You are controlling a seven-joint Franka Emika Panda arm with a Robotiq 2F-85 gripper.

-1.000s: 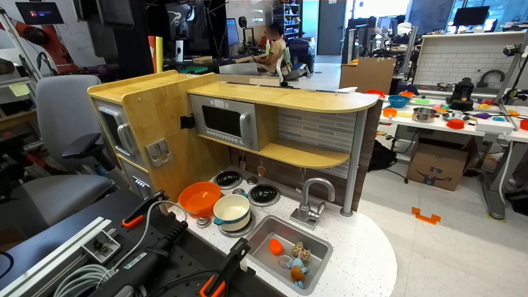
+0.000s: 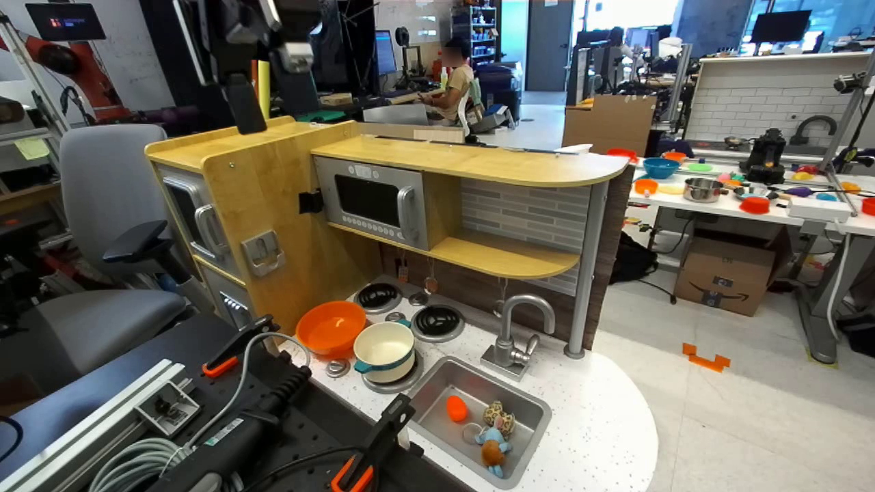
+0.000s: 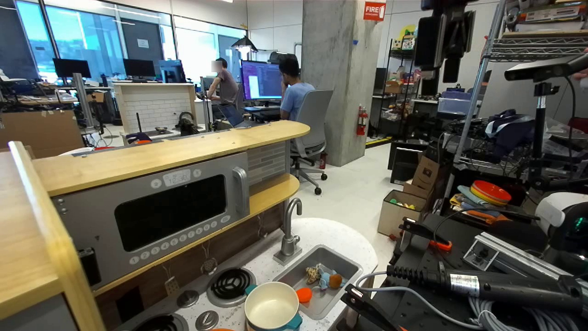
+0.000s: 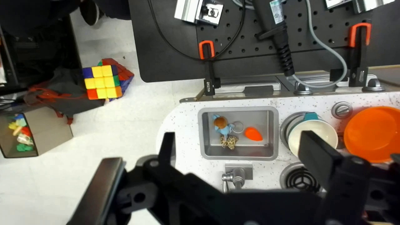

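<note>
High above the toy kitchen, my gripper is open, its two black fingers wide apart with nothing between them. In exterior view 1 part of it hangs at the top left, and in exterior view 2 it shows at the top right. Well below lies the grey sink point(image 4: 275, 116), holding a blue and brown plush toy point(image 4: 222, 125), a leopard-spotted piece point(image 4: 229, 142), and an orange egg-shaped item point(image 4: 253, 133). A cream pot point(image 2: 383, 349) with teal handles rests on a burner. Beside it sits an orange bowl point(image 2: 330, 326).
The faucet point(image 2: 515, 328) rises behind the sink. A wooden shelf with a toy microwave point(image 2: 373, 201) overhangs the burners. Clamps and a cable point(image 4: 328, 48) lie along the black table's edge. The rounded counter end point(image 2: 611, 410) is clear.
In exterior view 1 the gripper has come lower and further right into the top left of the view; before, only dark arm parts showed there. The sink's contents, pot and bowl have not moved.
</note>
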